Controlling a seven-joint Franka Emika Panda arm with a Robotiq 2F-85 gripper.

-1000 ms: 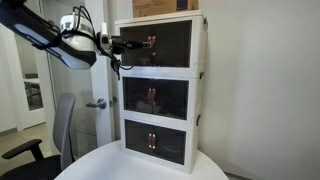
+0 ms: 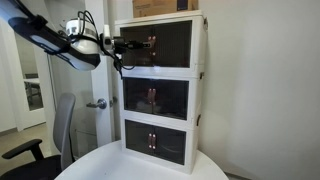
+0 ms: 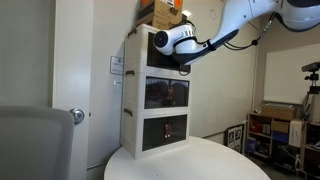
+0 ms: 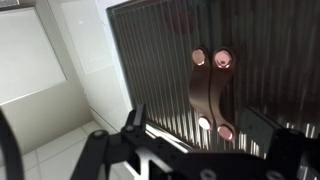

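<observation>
The white cabinet (image 2: pixel 160 74) has three stacked sections, each with dark double doors closed. My gripper (image 2: pixel 148 43) is at the upper doors (image 2: pixel 175 45), near their middle. In the wrist view, two brown strap handles (image 4: pixel 200 88) with pinkish studs hang side by side on the ribbed dark doors. The gripper is open, a dark finger (image 4: pixel 135 125) to the left of the straps and another to their right. No grip on either strap shows. From the other side, the arm hides most of the upper doors in exterior view 2.
A cardboard box (image 2: pixel 160 7) rests on top of the cabinet. Below, the round white table (image 2: pixel 110 165) is clear around the cabinet's base. A grey chair (image 2: pixel 62 125) and a door with a lever handle (image 2: pixel 100 103) are at left.
The arm's white link has shifted slightly near the cabinet, while the gripper stays at about the same place before the upper doors. All the doors remain closed.
</observation>
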